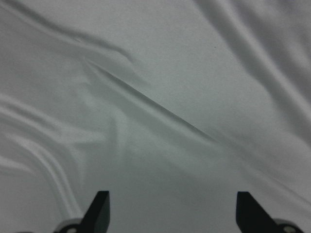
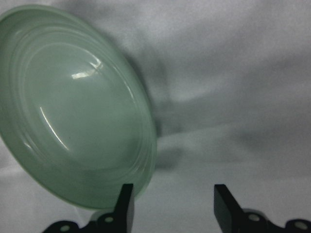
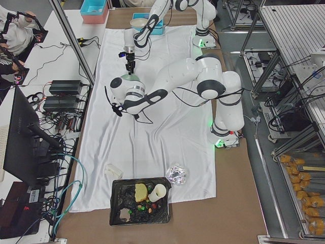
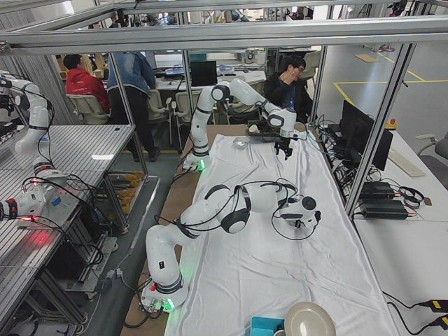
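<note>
A green oval dish (image 2: 73, 111) lies on the white cloth (image 3: 142, 147), mostly hidden behind an arm in the camera left view. My right gripper is open beside it, with one finger over the dish's rim and nothing visibly held. My left gripper is open over bare, wrinkled cloth. In the camera left view the left arm is in the foreground and the right arm farther back.
A black tray (image 3: 124, 193) with assorted items is at one end, beside a foil bundle (image 3: 177, 174) and a translucent item (image 3: 112, 170). At the other end are a blue bin (image 4: 262, 325) and beige plate (image 4: 308, 322). The middle cloth is largely clear.
</note>
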